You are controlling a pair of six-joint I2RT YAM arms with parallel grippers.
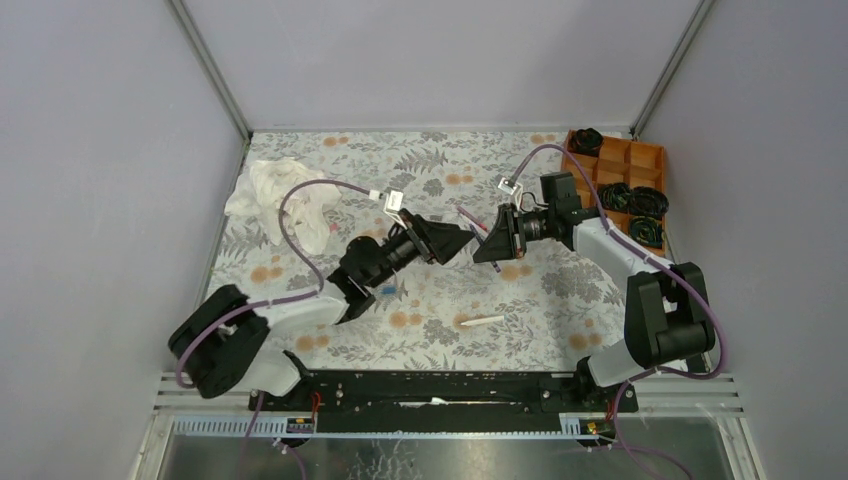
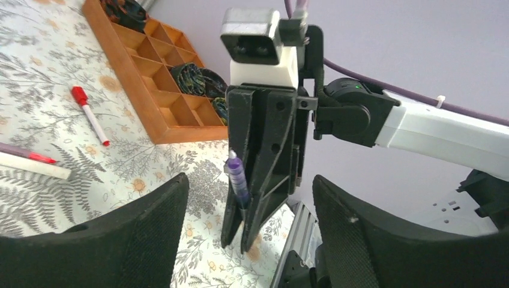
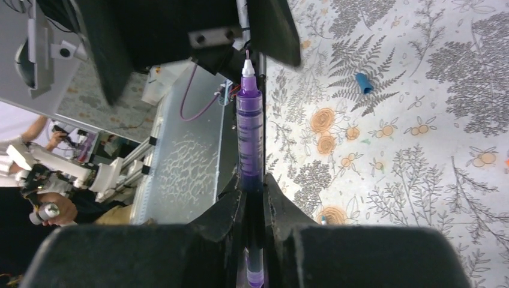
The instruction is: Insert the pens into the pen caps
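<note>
A purple pen (image 3: 249,135) with its bare pointed tip showing is clamped in my right gripper. In the right wrist view it runs lengthwise between the pads, and its far end shows below them. My left gripper (image 1: 474,240) is open just left of the right one, its fingers (image 3: 273,30) spread around the line of the pen tip with nothing between them. A blue cap (image 3: 364,83) lies apart on the table. The table also bears a white marker with a red cap (image 2: 91,119), a red-tipped pen (image 2: 29,153) and a white pen (image 2: 42,166).
At the back right stands an orange compartment box (image 1: 645,155) with dark cable coils. A crumpled white cloth (image 1: 285,200) lies at the back left. Another white pen (image 1: 482,321) rests near the front; the table around it is clear.
</note>
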